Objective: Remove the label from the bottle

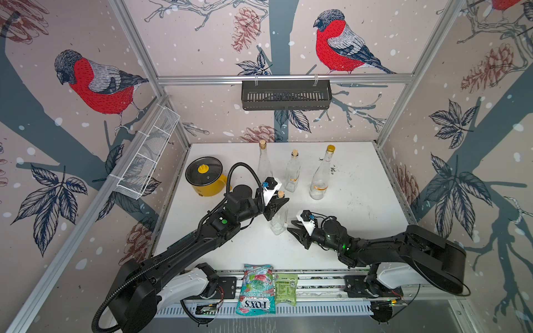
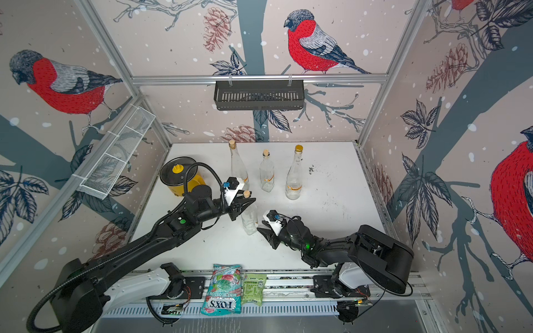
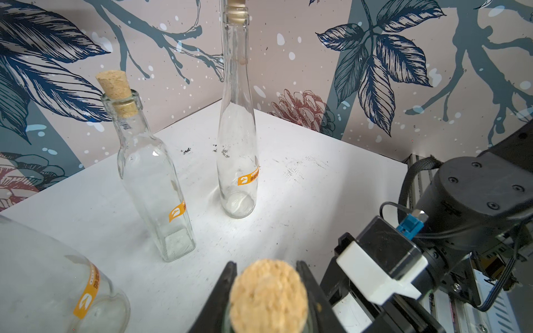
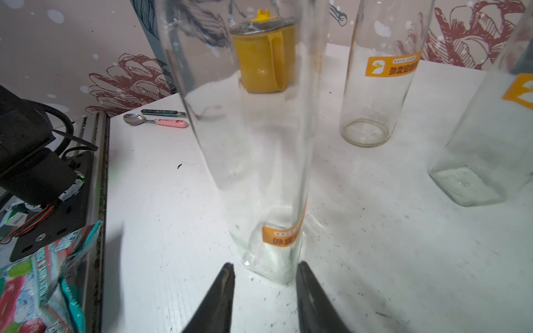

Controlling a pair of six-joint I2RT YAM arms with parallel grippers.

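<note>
My left gripper (image 1: 274,201) is shut on a corked glass bottle (image 4: 244,144) at the front middle of the table, gripping its top around the cork (image 3: 267,291). An orange label (image 4: 280,236) shows near the bottle's base in the right wrist view. My right gripper is open just in front of that lower part, its fingertips apart with nothing between them.
Three more bottles (image 1: 262,158) with orange labels stand behind. A yellow pot (image 1: 205,183) is at the back left, and spoons (image 4: 166,122) lie on the left. Snack bags (image 1: 255,288) lie at the front edge. The table's right side (image 1: 366,188) is fairly clear.
</note>
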